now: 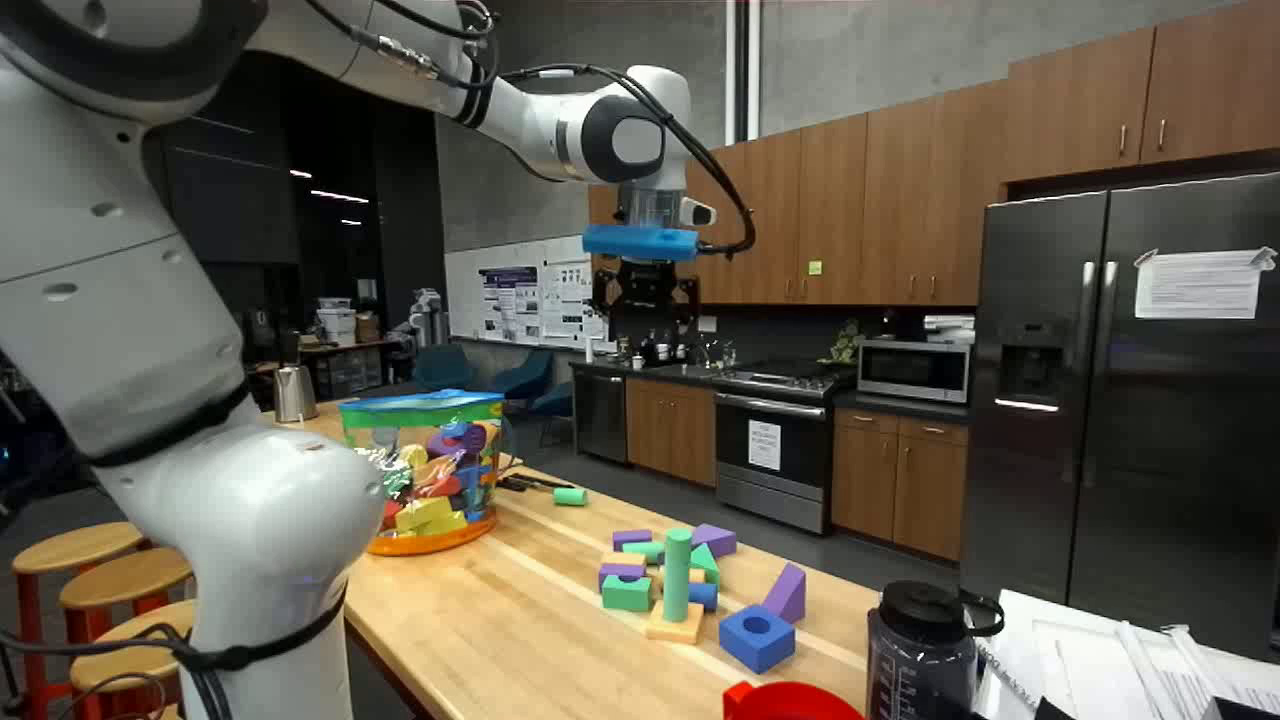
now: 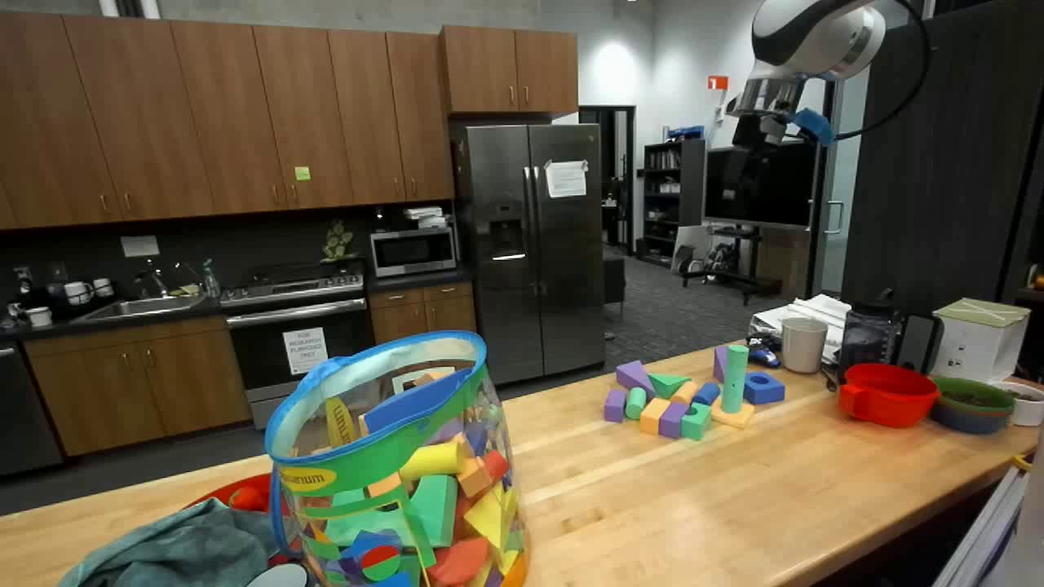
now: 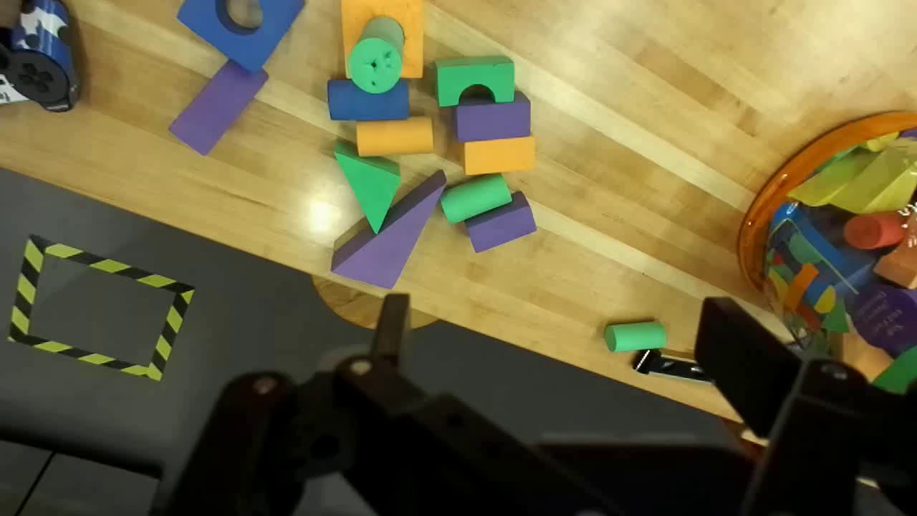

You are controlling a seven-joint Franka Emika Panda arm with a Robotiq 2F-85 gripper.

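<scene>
High above the wooden table, my gripper [image 1: 645, 314] hangs open with nothing between its fingers. Below it, foam blocks lie in a loose group: an upright green cylinder [image 1: 678, 576] on a flat orange block [image 1: 674, 623], a blue block with a round hole [image 1: 757, 637], and a purple triangle [image 3: 392, 232]. A green arch [image 3: 475, 79], a purple block [image 3: 493, 117] and an orange block [image 3: 498, 155] sit side by side. Apart from the group, a green cylinder [image 3: 635, 336] lies near the table edge. The clear bag [image 2: 391, 460] is full of mixed blocks.
A dark marker-like object [image 3: 675, 367] lies beside the lone cylinder. A red bowl [image 2: 887, 395], a beige mug [image 2: 803, 344] and a dark water bottle [image 1: 923, 654] stand at one end. A grey-green cloth [image 2: 186, 548] rests near the bag. Table between bag and blocks is clear.
</scene>
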